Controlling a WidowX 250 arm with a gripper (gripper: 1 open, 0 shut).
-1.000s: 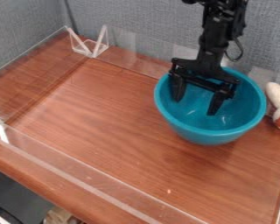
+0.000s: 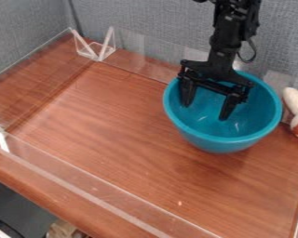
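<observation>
A large teal bowl (image 2: 223, 138) sits on the wooden table at the back right. My black gripper (image 2: 209, 104) reaches down from the top into the bowl, its two fingers apart and lowered inside it, with nothing visible between them. The inside of the bowl looks empty apart from the fingers.
A white and red-brown soft object (image 2: 297, 110) lies right of the bowl at the wall. A clear plastic bracket (image 2: 94, 48) stands at the back left. The left and front of the wooden table (image 2: 101, 130) are clear, bordered by transparent low walls.
</observation>
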